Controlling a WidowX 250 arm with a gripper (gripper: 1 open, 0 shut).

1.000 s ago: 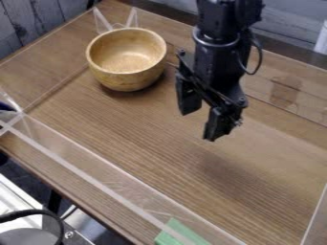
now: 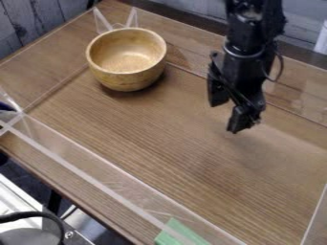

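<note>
The black robot arm hangs from the top right over the wooden table, with its gripper (image 2: 232,107) pointing down at the right of the middle, above bare wood. The gripper looks open, with nothing visible between its fingers. A yellow-tan bowl (image 2: 125,75) sits upright at the upper left, apart from the gripper.
The table (image 2: 141,163) is mostly clear in the middle and front. Strips of clear tape cross its left side and front. A green patch (image 2: 179,233) lies at the front edge, and a dark cable (image 2: 38,220) is at the bottom left corner.
The arm and gripper have moved back, away from the front, and slightly right, looking smaller now. The bowl has not moved.
</note>
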